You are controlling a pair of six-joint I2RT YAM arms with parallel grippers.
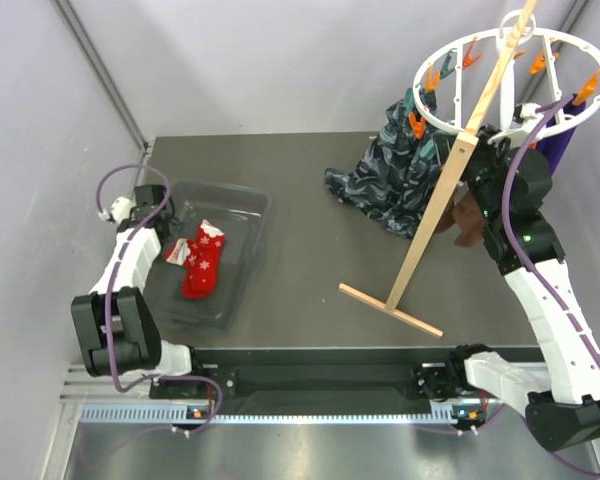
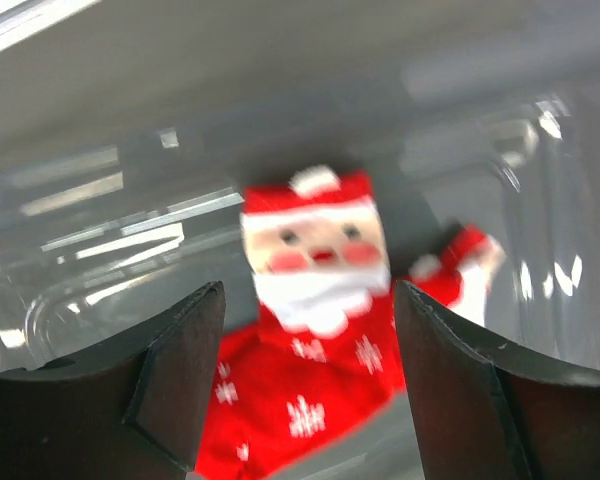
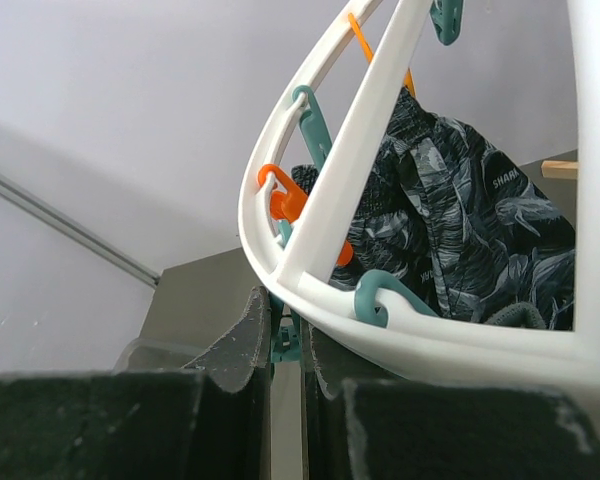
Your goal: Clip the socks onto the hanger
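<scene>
Red Santa socks (image 1: 202, 270) lie in the grey plastic bin (image 1: 235, 300); in the left wrist view a Santa face (image 2: 315, 250) shows between the open fingers of my left gripper, which is above it. At the right, the white round hanger (image 1: 430, 105) with orange and teal clips hangs on a wooden stand. My right gripper is shut on a teal clip (image 3: 285, 343) at the hanger's rim, most of it hidden by the fingers.
Dark patterned cloth (image 1: 380, 180), brown cloth (image 1: 468, 225) and purple cloth (image 1: 558, 145) hang from the hanger. The wooden stand's foot (image 1: 365, 297) rests on the table; the table's middle is clear.
</scene>
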